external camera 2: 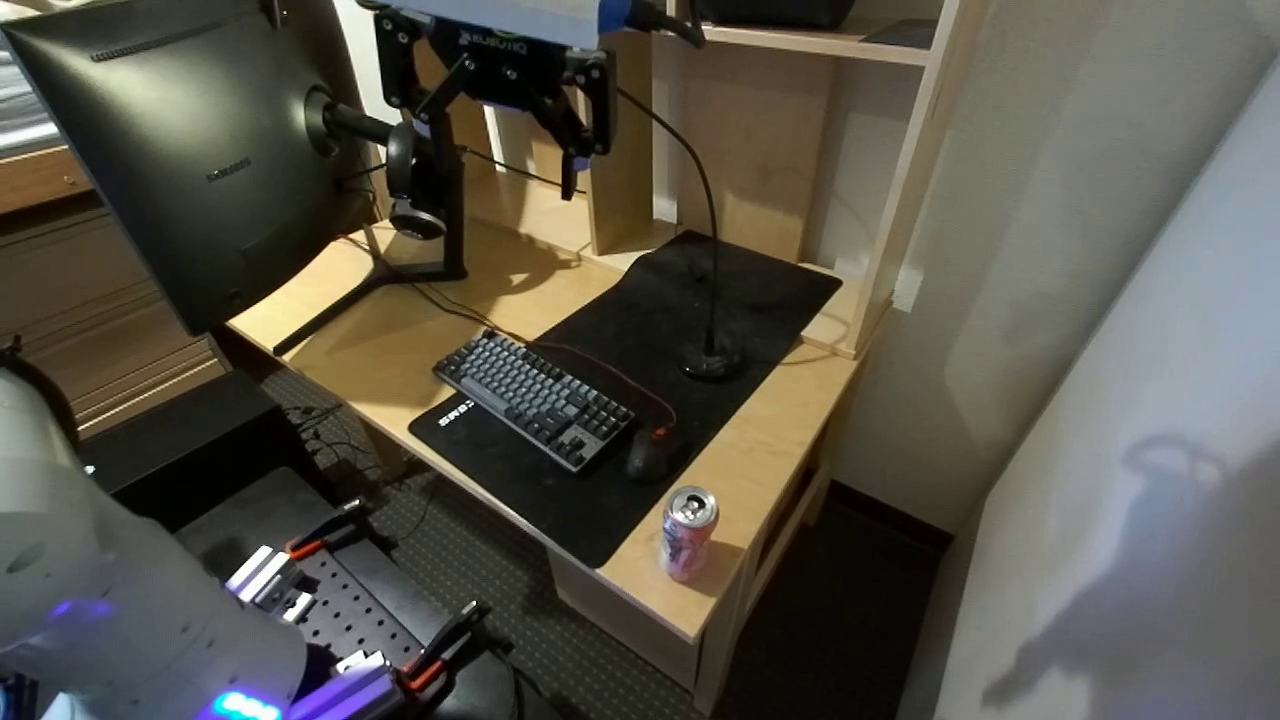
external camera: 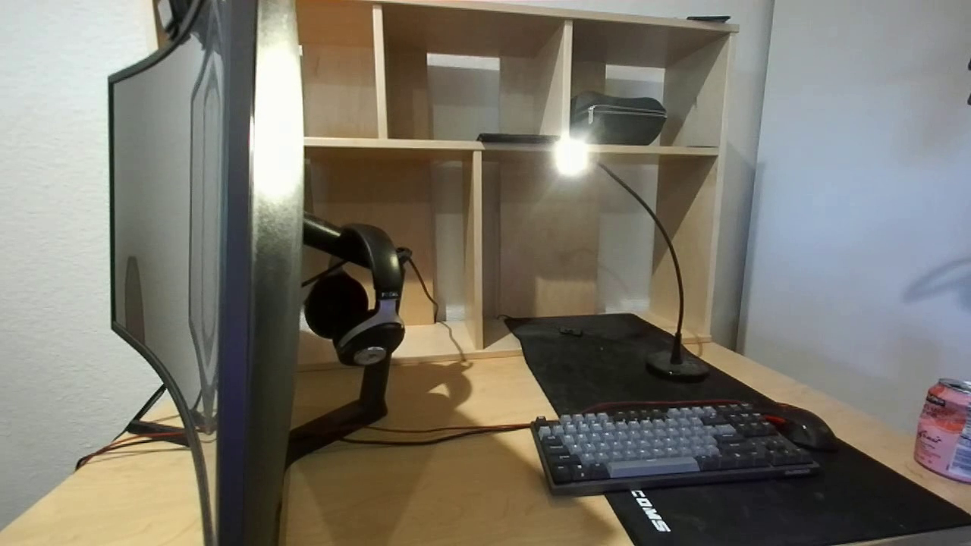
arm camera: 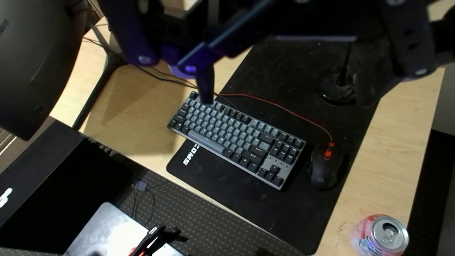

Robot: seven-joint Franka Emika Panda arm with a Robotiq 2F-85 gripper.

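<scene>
In the wrist view my gripper is open, its two dark fingers far apart with nothing between them. It hangs high over the desk in exterior view 2, with the headphones (external camera 2: 414, 180) and monitor arm behind it. Below lies the grey-and-black keyboard (arm camera: 239, 138) on a black desk mat (arm camera: 251, 204). A black mouse (arm camera: 326, 168) with a red cable sits right of the keyboard. The pink can (external camera 2: 689, 540) stands upright at the desk's near right corner, well away from the gripper.
A lit gooseneck lamp (external camera: 676, 364) rises from the mat. A large monitor (external camera 2: 156, 144) stands on the left, and a wooden shelf (external camera: 478, 246) with a black pouch (external camera: 619, 118) lines the back. Bare desk shows between monitor stand and keyboard.
</scene>
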